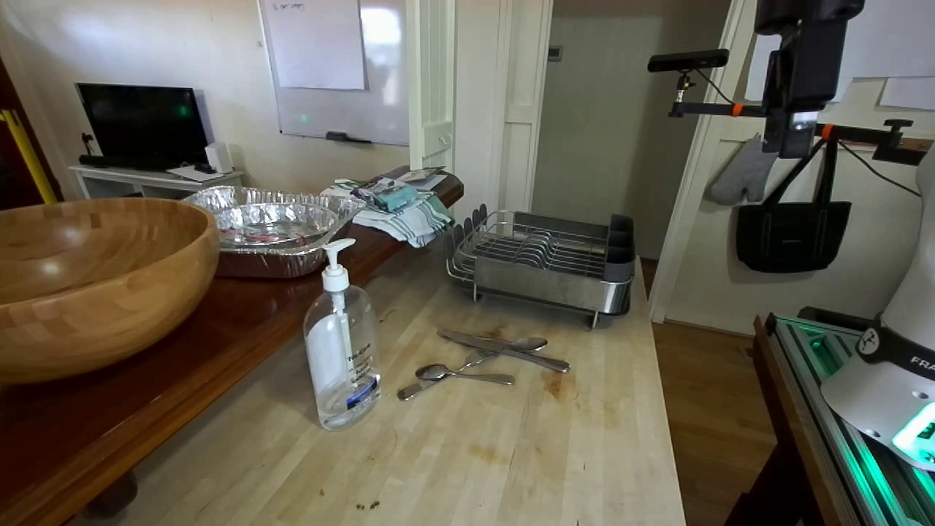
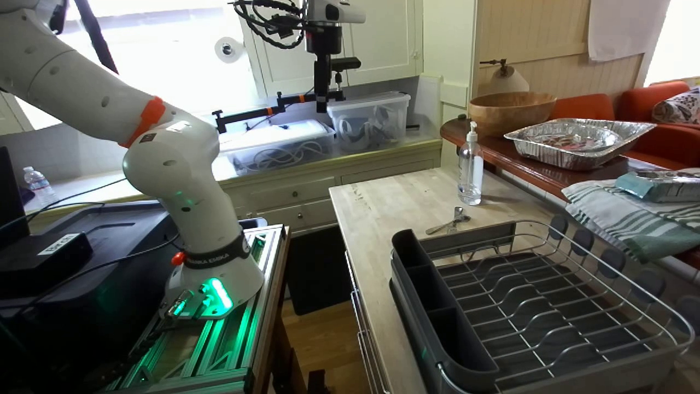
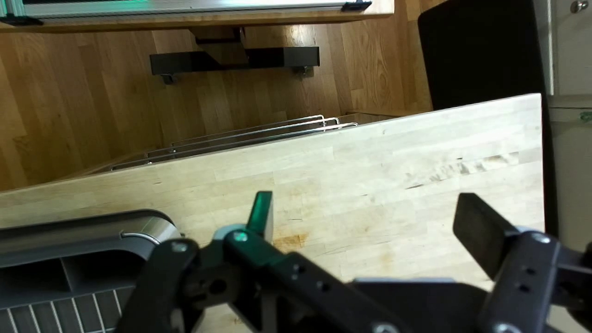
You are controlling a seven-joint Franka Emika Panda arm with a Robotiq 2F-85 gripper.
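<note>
High above the counter, my gripper is open, its two dark fingers wide apart and only bare wood visible below the gap. Exterior view 1 shows it at the upper right, well clear of everything on the counter. Several pieces of cutlery lie crossed in the middle of the counter: a spoon [image 1: 432, 372] in front, and a knife [image 1: 532, 356] with another spoon [image 1: 528, 345] behind it. In the wrist view the gripper body hides the place where they lie. A dish rack [image 1: 543, 280] with a dark cutlery holder [image 2: 433, 289] stands at the counter's far end, its wire bed empty.
A clear pump bottle [image 1: 343, 359] stands upright beside the cutlery. On the adjoining raised brown ledge are a wooden bowl [image 2: 512, 111], foil trays [image 2: 577, 157] and striped towels [image 2: 630, 203]. The wooden counter [image 1: 526, 456] is clear at its near end.
</note>
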